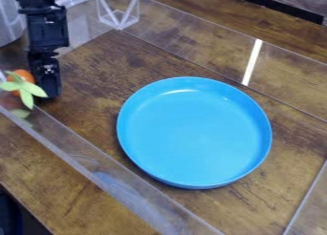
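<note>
At the far left edge, a small orange object with pale green leaves (pixel 26 86), like a toy vegetable, lies by the clear wall. The black gripper (pixel 40 77) is low beside it, just behind and to its right, open by what shows; its fingers partly overlap the object, and whether they touch it cannot be told. A large blue plate (pixel 193 133) lies on the wooden table at centre right.
Clear walls (pixel 99 176) border the work area at front left and at the back. A white translucent bracket (pixel 118 15) stands at the back. Bare wood lies between the gripper and the plate.
</note>
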